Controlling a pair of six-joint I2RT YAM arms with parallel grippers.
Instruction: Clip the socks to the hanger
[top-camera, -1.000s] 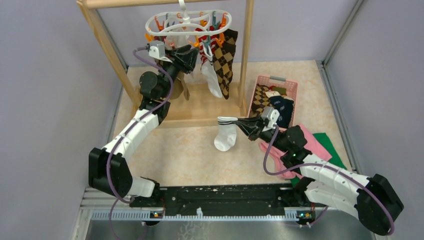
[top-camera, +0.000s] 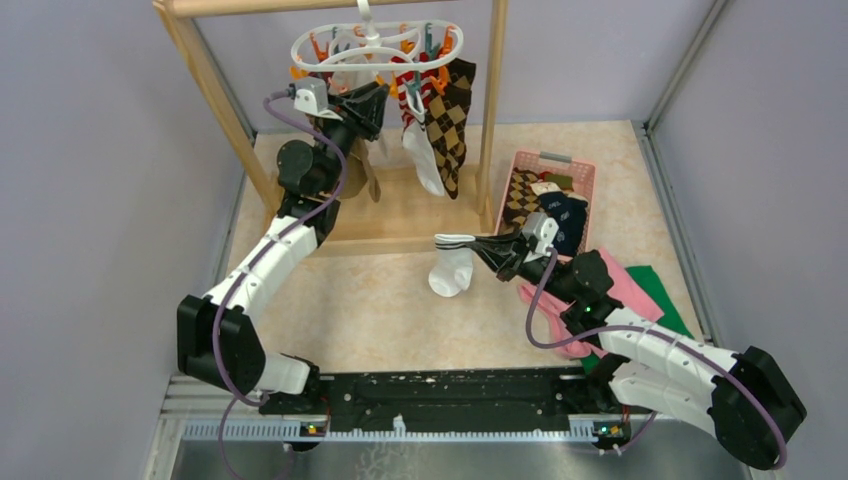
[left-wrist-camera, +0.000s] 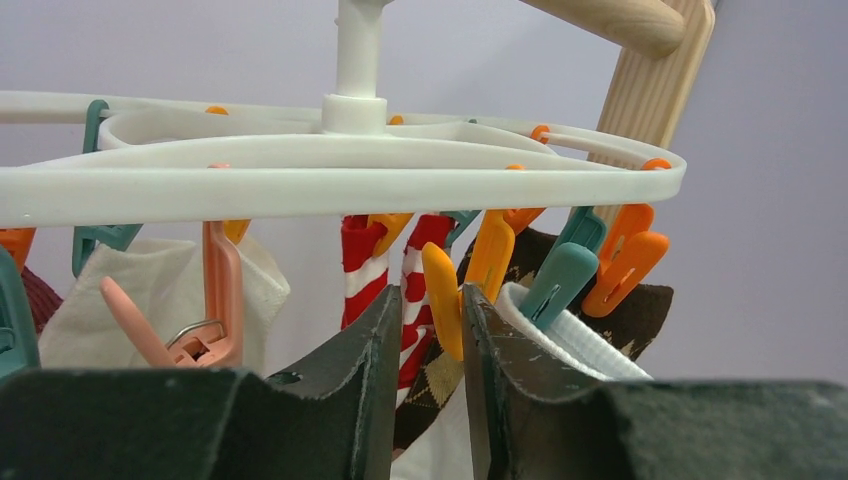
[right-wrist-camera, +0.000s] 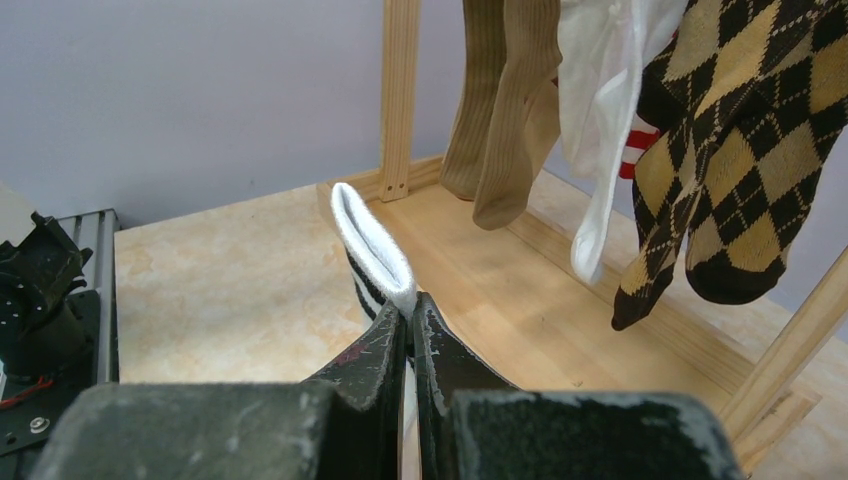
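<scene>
In the top view the white hanger (top-camera: 378, 62) hangs from the wooden frame, with my left gripper (top-camera: 384, 92) at its front edge. The left wrist view shows that gripper shut on a yellow clip (left-wrist-camera: 441, 295), one handle between the fingers. A strip of background shows beside the left finger, and the clip's mouth is partly hidden. Below and in front of the hanger, my right gripper (top-camera: 474, 241) is shut on the cuff of a white sock (top-camera: 450, 272) with black stripes. Its cuff (right-wrist-camera: 372, 245) rises above the right fingertips.
An argyle sock (top-camera: 449, 128), a red-striped sock (left-wrist-camera: 365, 270) and brown socks (right-wrist-camera: 505, 110) hang on the hanger. A pink basket (top-camera: 590, 185) of socks stands behind the right arm. Pink cloth (top-camera: 632, 290) lies beneath that arm. Bare tabletop (top-camera: 350, 310) spreads left of the white sock.
My left gripper's fingers have come closer together at the hanger's front edge. The right gripper stays put, while the white sock's hanging end has swung slightly.
</scene>
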